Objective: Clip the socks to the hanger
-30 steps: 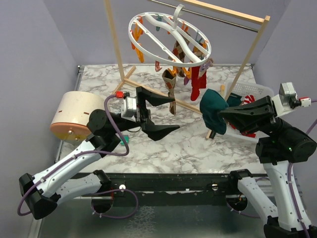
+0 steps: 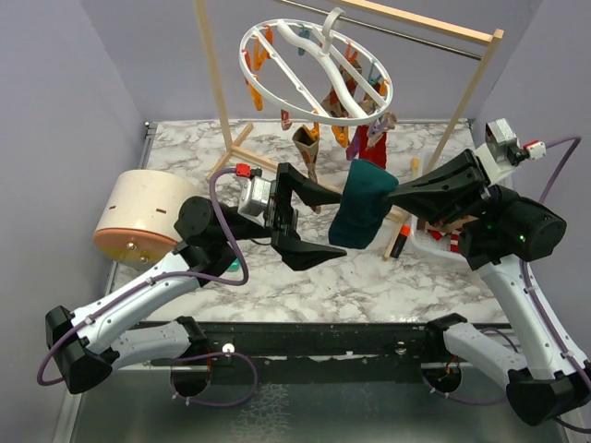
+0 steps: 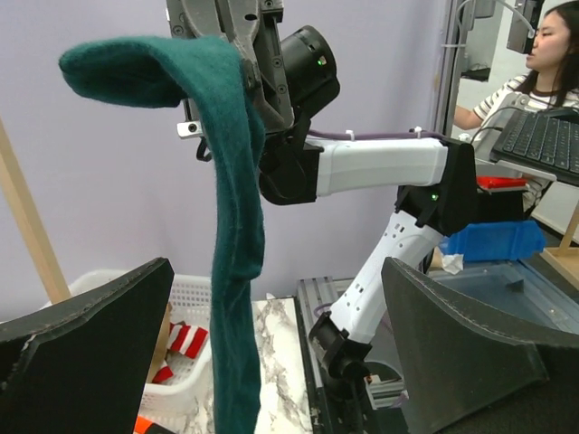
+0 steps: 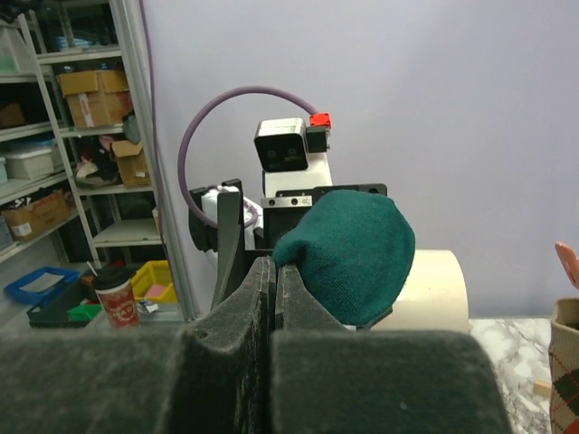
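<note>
A dark teal sock point(image 2: 360, 208) point(image 3: 235, 307) point(image 4: 348, 253) hangs from my right gripper point(image 2: 392, 194), whose fingers are shut on it. My left gripper point(image 2: 332, 226) is open, its fingertips either side of the sock, with the sock between them in the left wrist view. The white round hanger point(image 2: 259, 88) with coloured clips hangs from the rail above, and several socks, a red one point(image 2: 374, 148) among them, hang from it.
A white basket point(image 3: 185, 380) with red striped items stands at the right back. A cream cylinder point(image 2: 138, 212) is at the left, wooden stand bars point(image 2: 217, 83) rise behind, and the front of the marble table point(image 2: 277, 295) is mostly clear.
My right gripper has moved left with the teal sock toward my left gripper, and the sock now hangs more extended. My left gripper has moved slightly right.
</note>
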